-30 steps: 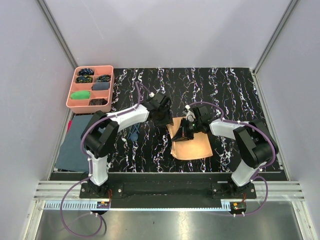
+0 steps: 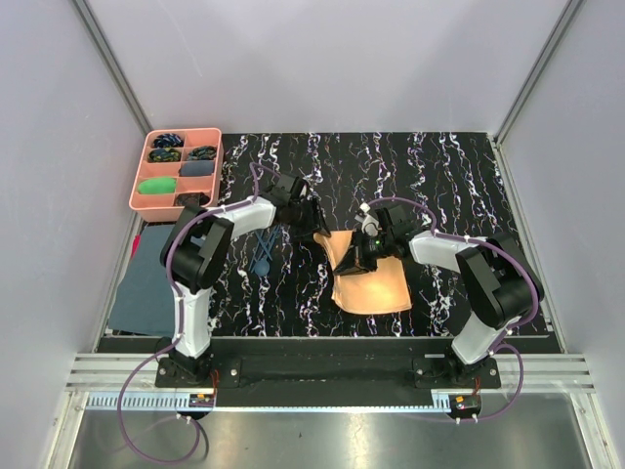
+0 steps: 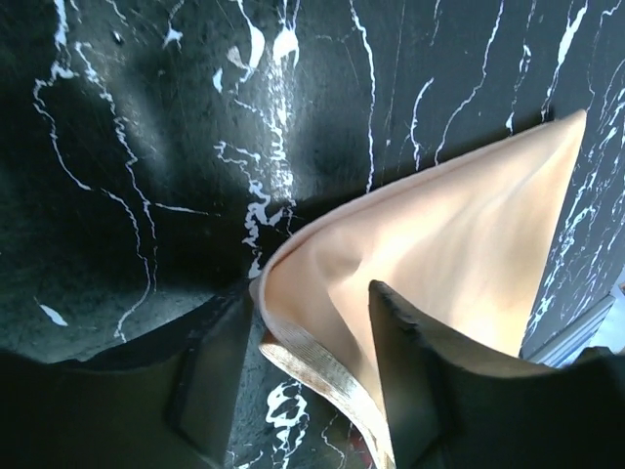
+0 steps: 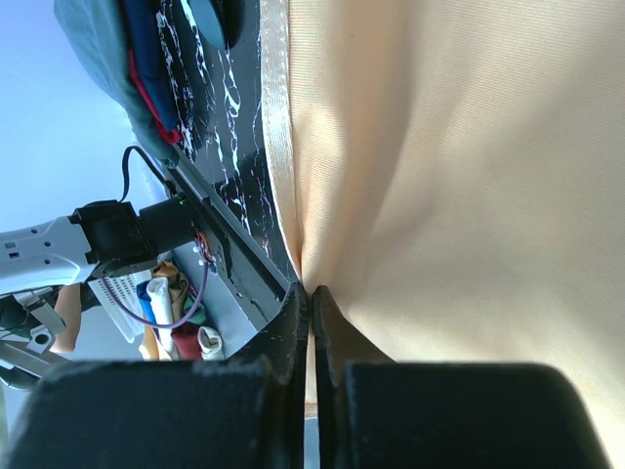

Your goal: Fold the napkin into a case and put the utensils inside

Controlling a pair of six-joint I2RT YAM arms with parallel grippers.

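The peach napkin (image 2: 376, 288) lies on the black marble table, its left edge lifted. My left gripper is part open around a curled, folded corner of the napkin, one finger on each side of it. My right gripper is shut on the napkin's left edge, pressed down where the hem bunches. Blue utensils (image 2: 262, 254) lie to the left of the napkin, partly under the left arm in the top view.
A pink compartment tray (image 2: 142, 200) with rolled cloths stands at the back left. Folded dark teal cloths (image 2: 137, 293) lie at the left edge. The back middle of the table is clear.
My left gripper has moved left with the napkin's back left corner, which now sticks out further left. The right gripper has stayed put.
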